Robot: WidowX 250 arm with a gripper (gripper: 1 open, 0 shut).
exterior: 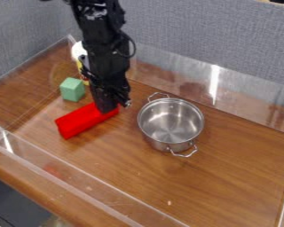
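Note:
The black gripper (109, 99) hangs low over the right end of a red bar (81, 122), which lies diagonally on the wooden table (222, 186). Its fingertips are dark and small, and whether anything sits between them is hard to make out. A green block (72, 89) lies behind and left of the bar. A steel pot (170, 126) with two handles stands to the right of the gripper.
A white object (79, 50) with some yellow is partly hidden behind the arm at the back. Clear plastic walls border the table. The front and right of the table are free.

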